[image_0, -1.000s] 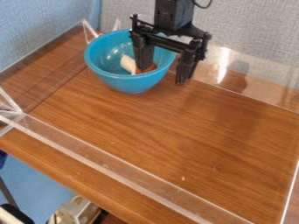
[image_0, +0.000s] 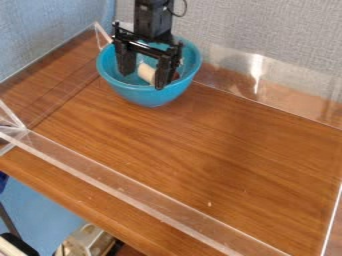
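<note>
My black gripper (image_0: 146, 64) hangs over the light blue bowl (image_0: 155, 94) near the back of the wooden surface, its open fingers pointing down above the bowl. A pale, cream-coloured object (image_0: 146, 73) lies inside the bowl between and behind the fingers, partly hidden by them.
The wooden surface (image_0: 214, 170) is clear in front and to the right of the bowl. Clear plastic borders run along its edges, with grey walls behind and at left. Below the front left edge, a metal fixture (image_0: 83, 241) shows.
My gripper has moved left, from over the bowl's right side to over its middle.
</note>
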